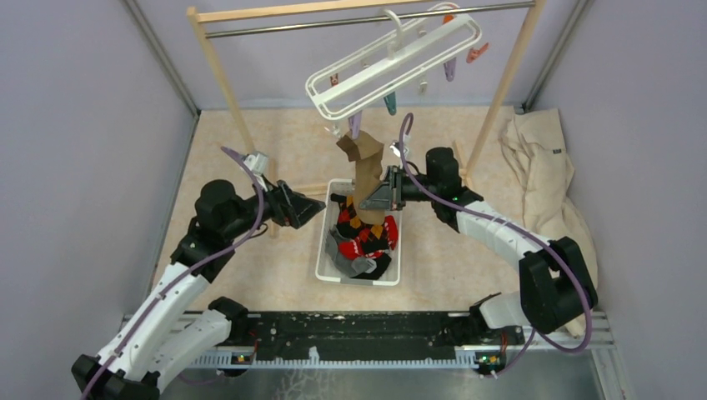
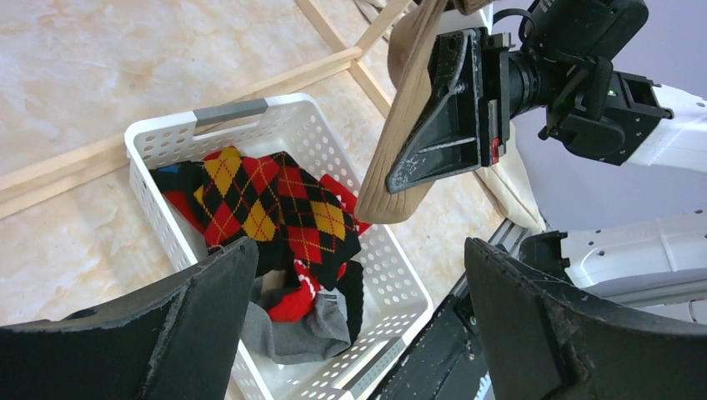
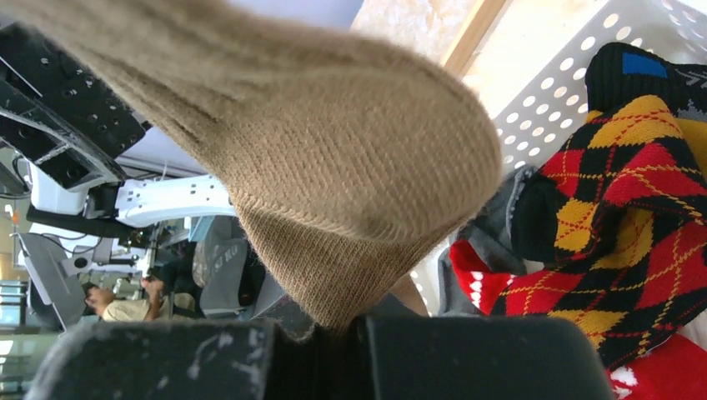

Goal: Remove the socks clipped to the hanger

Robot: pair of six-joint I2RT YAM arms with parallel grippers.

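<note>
A brown sock (image 1: 367,171) stands over the basket, its lower part pinched by my shut right gripper (image 1: 368,202). The fabric comes up from between the right fingers in the right wrist view. At its top the sock bends over, close to a purple clip (image 1: 354,125) of the white hanger (image 1: 392,65); whether that clip still bites it I cannot tell. My left gripper (image 1: 310,214) is open and empty, left of the sock; its fingers (image 2: 192,312) are spread wide above the basket in the left wrist view.
The white basket (image 2: 392,279) below holds argyle socks (image 2: 275,204), a grey sock (image 2: 321,325) and red ones. More clips hang from the tilted hanger, which is on a metal rail (image 1: 283,29). A beige cloth bag (image 1: 542,167) lies at right.
</note>
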